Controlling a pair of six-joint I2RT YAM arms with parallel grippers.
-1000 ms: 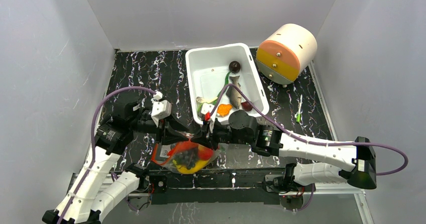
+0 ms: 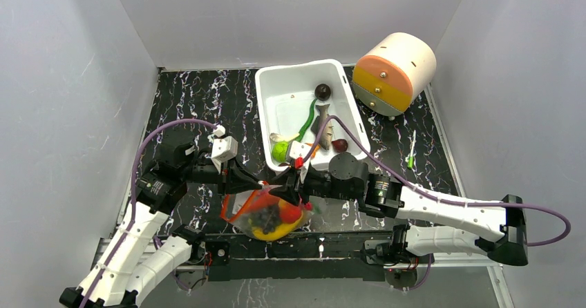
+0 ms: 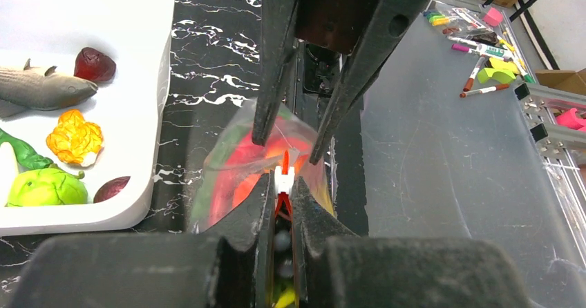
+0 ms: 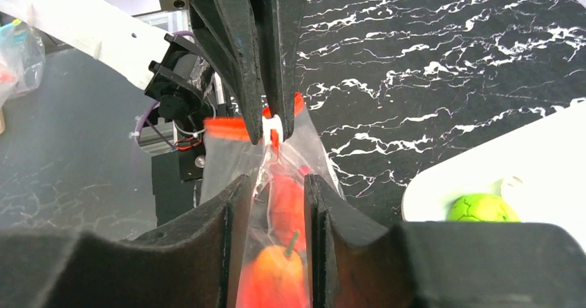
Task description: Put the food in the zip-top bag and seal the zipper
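A clear zip bag (image 2: 271, 218) with an orange-red zip edge hangs under both grippers, full of red, orange, yellow and dark food. Its white zipper slider (image 4: 273, 126) is pinched by my left gripper, which is shut on it. Opposite, my right gripper stands open close to the slider. In the left wrist view its fingertips (image 3: 260, 132) are spread, with nothing gripped between them. An orange pepper-like item (image 4: 278, 270) shows through the bag below. Most of the zip line is hidden by the fingers.
Behind the grippers stands a white tray (image 2: 265, 101) holding a fish (image 3: 48, 88), a green cabbage (image 3: 48, 187) and several other foods. A rounded drawer box (image 2: 397, 70) is at the back right. A green-tipped tool (image 2: 412, 152) lies right of the tray.
My left gripper has closed on the slider. The right gripper has shifted slightly right and opened, and the bag has swung to the right.
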